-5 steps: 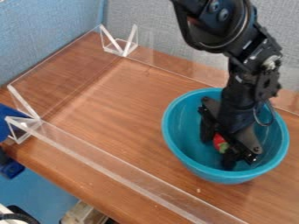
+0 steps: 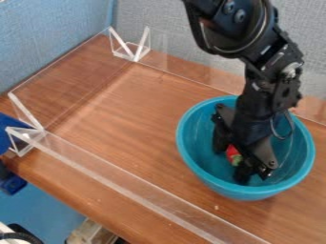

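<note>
My black gripper (image 2: 245, 157) reaches down into a teal bowl (image 2: 197, 171) on the right of the wooden table. Between its fingers, low in the bowl, a small red object (image 2: 232, 153) with a bit of green shows, partly hidden by the gripper, which is shut on it.
The wooden table (image 2: 114, 124) is bare to the left of the bowl. Clear low panels on white triangular brackets (image 2: 29, 137) border it at front and back. Padded grey walls stand behind, and blue items lie at the far left edge.
The gripper has shifted very slightly inside the bowl, and a little less of the red object shows. The bowl stays in place.
</note>
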